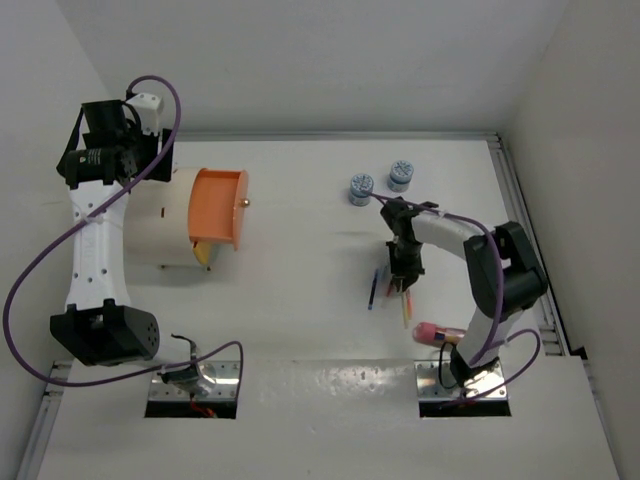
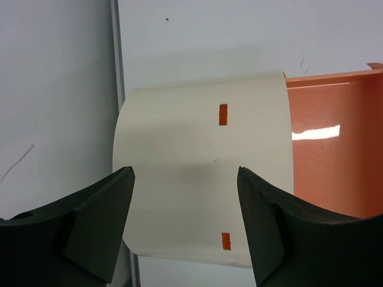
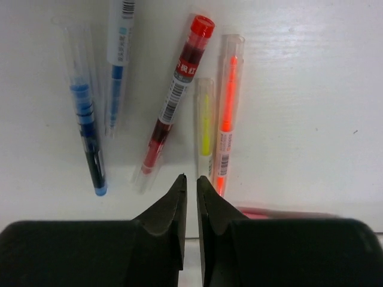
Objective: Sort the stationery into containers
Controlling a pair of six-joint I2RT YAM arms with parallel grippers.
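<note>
Several pens lie on the white table: a blue-black one (image 3: 87, 134), a white-and-blue one (image 3: 116, 72), a red one (image 3: 170, 98), a yellow one (image 3: 205, 128) and an orange one (image 3: 227, 107). My right gripper hangs over their lower ends, its fingertips slightly apart, nothing visible between them. My left gripper is open above a cream curved container (image 2: 191, 143) with an orange drawer (image 1: 213, 205) pulled out.
Two blue-grey cylinders (image 1: 361, 188) stand at the back right. A pink cylindrical item (image 1: 436, 333) lies at the front right. The middle of the table is clear.
</note>
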